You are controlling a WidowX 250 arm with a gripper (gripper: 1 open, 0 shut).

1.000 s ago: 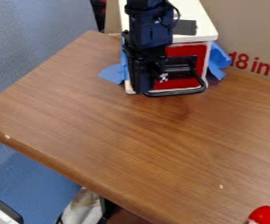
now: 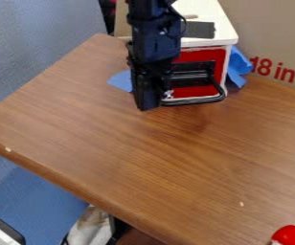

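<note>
My black gripper (image 2: 151,88) reaches down from the top to the front left of a small red and white box-like appliance (image 2: 204,90), which has a dark front panel and a black handle. The fingertips are low, beside that handle; whether they hold anything is hard to tell. Blue tape or cloth (image 2: 238,65) shows at both sides of the appliance.
The wooden table (image 2: 124,163) is clear in front and to the left. A red object (image 2: 289,236) lies at the bottom right corner. A cardboard panel (image 2: 276,38) stands behind. The table's left edge borders blue-grey fabric.
My gripper has shifted slightly left from where it was over the appliance's front, uncovering a little more of it. The appliance looks unmoved.
</note>
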